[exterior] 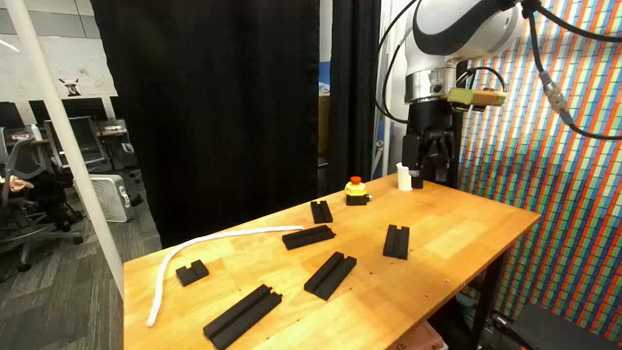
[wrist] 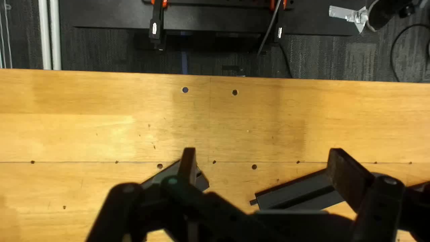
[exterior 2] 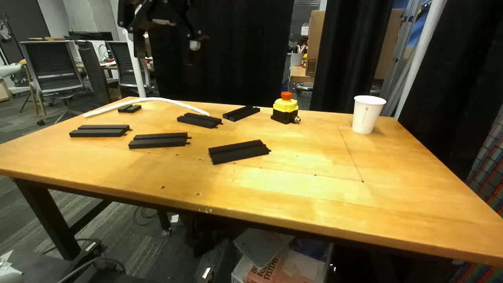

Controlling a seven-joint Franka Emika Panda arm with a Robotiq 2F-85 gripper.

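My gripper stands open high above the table, its fingers wide apart with nothing between them. Exterior view 2 shows the gripper (exterior 2: 164, 52) at the upper left, clear of the tabletop. Several black grooved track pieces lie flat and separate. They include a short piece (exterior: 192, 274), a long piece (exterior: 243, 317), a middle piece (exterior: 330, 275) and a right-hand piece (exterior: 396, 242). A white flexible strip (exterior: 204, 237) curves along the far left. In the wrist view, one black piece (wrist: 298, 193) shows partly between the fingers, and another (wrist: 201, 182) is mostly hidden by the left finger.
A yellow-and-black box with a red button (exterior 2: 285, 111) stands near the back edge. To its right is an upright white paper cup (exterior 2: 368, 115). Bare wood fills the front and right of the table (exterior 2: 401, 188). A black curtain (exterior: 215, 116) hangs behind.
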